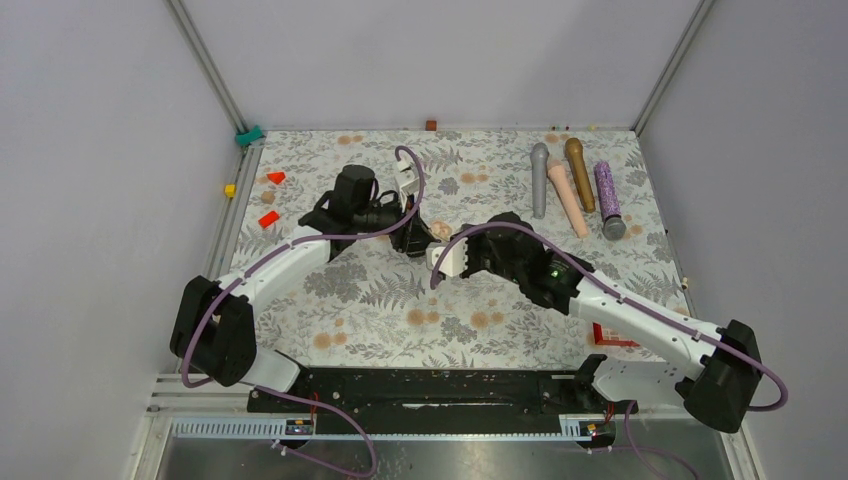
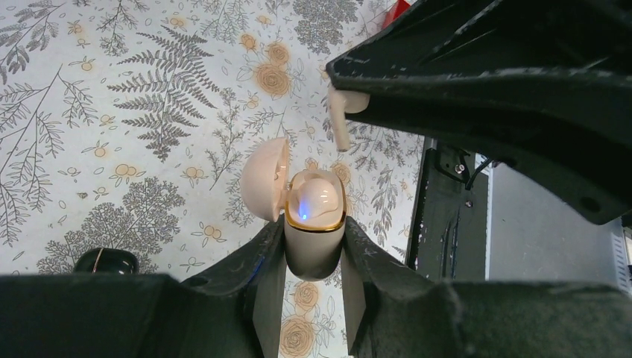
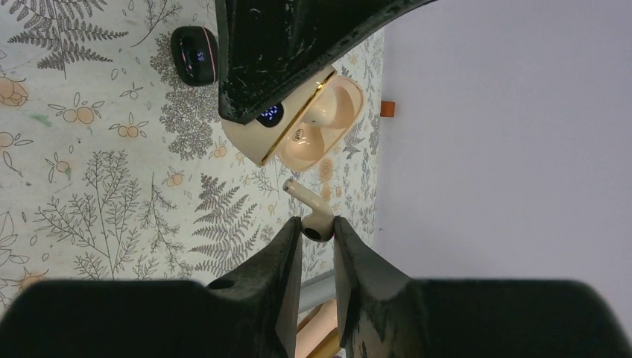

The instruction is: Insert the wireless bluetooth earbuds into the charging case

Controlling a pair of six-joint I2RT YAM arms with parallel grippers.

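In the left wrist view my left gripper is shut on the open cream charging case (image 2: pixel 313 246), its lid (image 2: pixel 262 179) standing to one side. My right gripper is shut on a cream earbud (image 3: pixel 317 216), stem pointing up toward the case. In the right wrist view the case (image 3: pixel 253 134) shows two recesses, behind one of my left gripper's fingers. The earbud is apart from the case, near it; in the left wrist view it hangs beside a black finger of the right gripper.
A black case (image 3: pixel 193 56) lies on the patterned table. Several microphone-shaped objects (image 1: pixel 575 170) lie at the back right, a red box (image 1: pixel 612 336) at the front right, and small red blocks (image 1: pixel 269 219) at the left.
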